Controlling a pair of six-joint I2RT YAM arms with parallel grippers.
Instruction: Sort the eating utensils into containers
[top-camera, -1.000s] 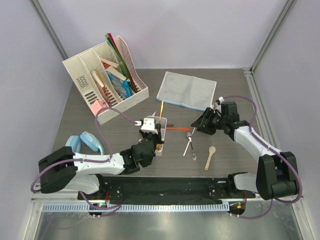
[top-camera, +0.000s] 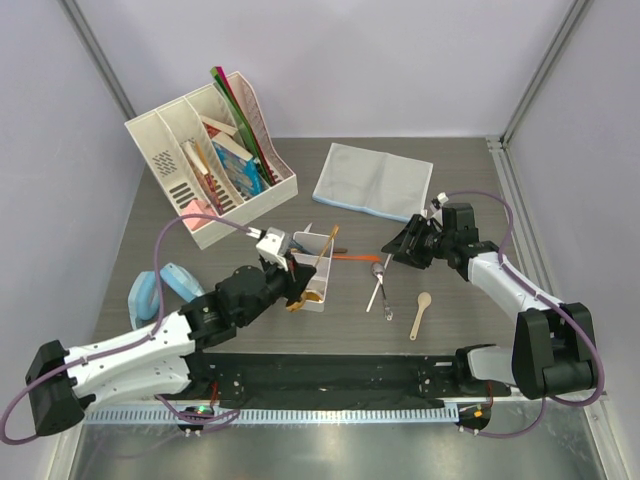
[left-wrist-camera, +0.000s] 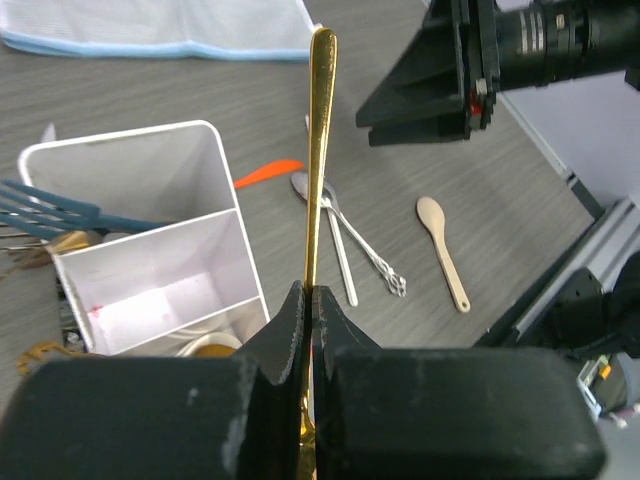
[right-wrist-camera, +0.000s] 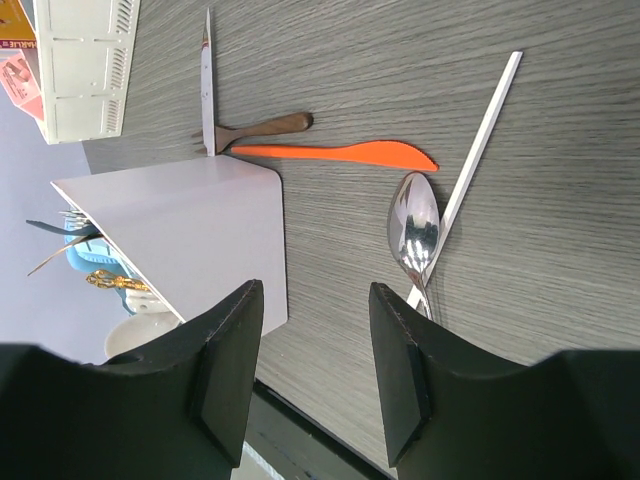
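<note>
My left gripper (top-camera: 290, 262) is shut on a gold utensil (left-wrist-camera: 320, 120) standing upright over the white divided container (top-camera: 316, 270), which holds a blue fork (left-wrist-camera: 80, 210) and other utensils. My right gripper hangs open over the table, nothing between its fingers. Below it lie a silver spoon (right-wrist-camera: 413, 225), a white stick (right-wrist-camera: 480, 140) and an orange knife (right-wrist-camera: 375, 153); a wooden-handled fork (right-wrist-camera: 280, 124) lies beside the container. A wooden spoon (top-camera: 423, 300) lies at the right.
A large white bin (top-camera: 150, 140) with books stands at the back left. A white cloth (top-camera: 370, 180) lies at the back middle, blue items (top-camera: 145, 300) at the left. The table's right part is fairly clear.
My left gripper, with the gold utensil, has shifted toward the left since about a second ago and turned. The right arm looks unchanged.
</note>
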